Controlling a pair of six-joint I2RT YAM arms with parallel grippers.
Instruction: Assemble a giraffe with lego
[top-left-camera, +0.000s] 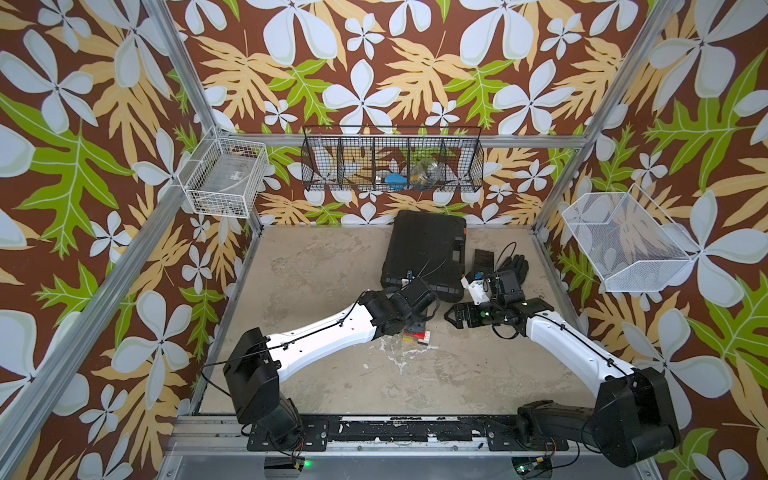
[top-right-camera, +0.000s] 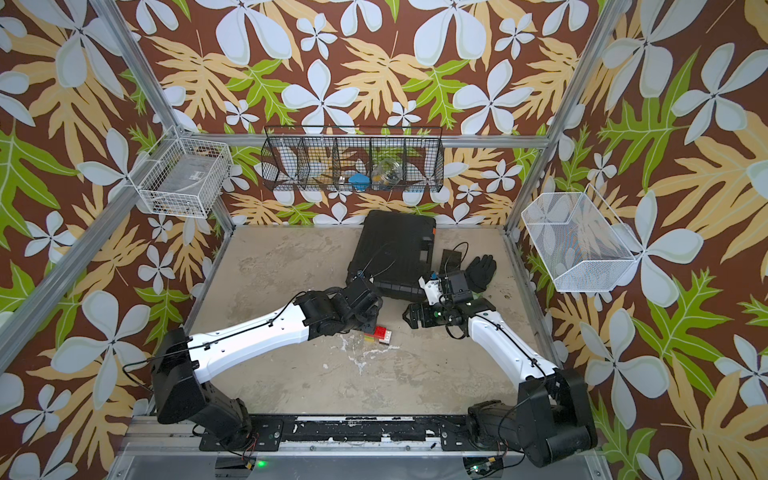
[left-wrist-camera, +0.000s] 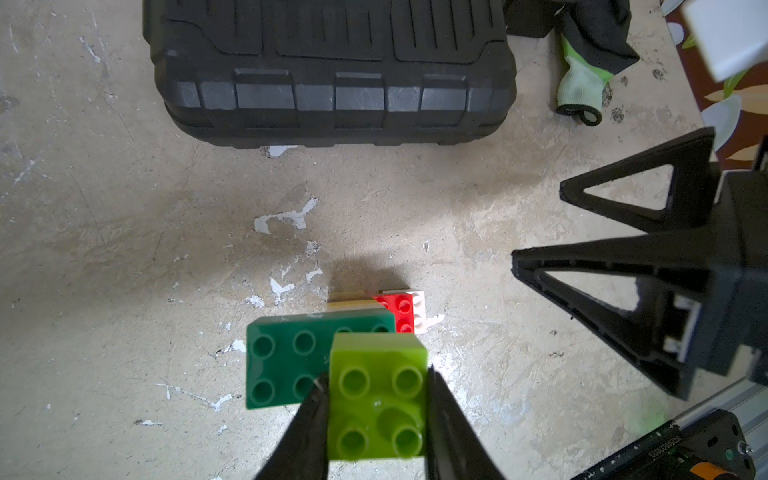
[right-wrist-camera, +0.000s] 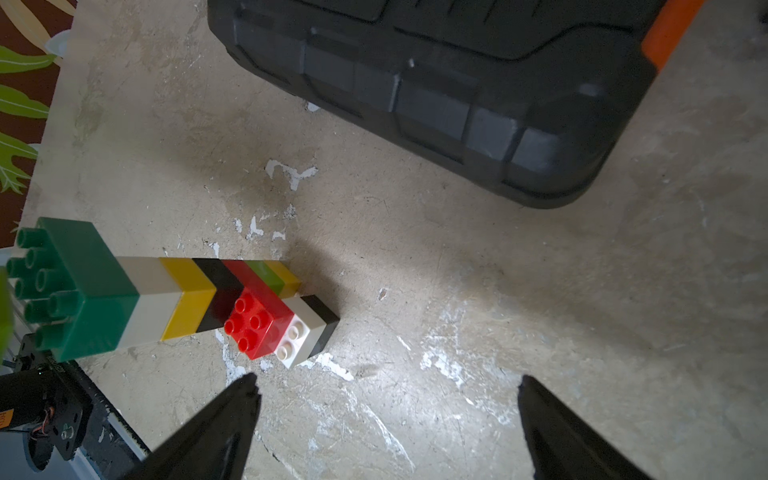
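In the left wrist view my left gripper is shut on a lime green brick (left-wrist-camera: 378, 436), a finger on each side of it. Beneath it is the dark green brick (left-wrist-camera: 276, 352). This tops a column, seen in the right wrist view with the dark green brick (right-wrist-camera: 88, 288), white, yellow, black and red bricks in line. A red brick (right-wrist-camera: 260, 316) and a white brick (right-wrist-camera: 302, 332) stick out low on its side. Only the lime brick's edge (right-wrist-camera: 4, 312) shows there, near the dark green studs; whether they touch cannot be told. My right gripper stands open and empty.
A black case (top-left-camera: 424, 248) lies behind the column. Gloves (top-right-camera: 481, 272) rest at the back right. A wire basket rack (top-left-camera: 392, 164) hangs at the back, with white baskets (top-left-camera: 228, 176) left and right (top-left-camera: 632, 240). The table's left side (top-left-camera: 296, 264) and front are bare.
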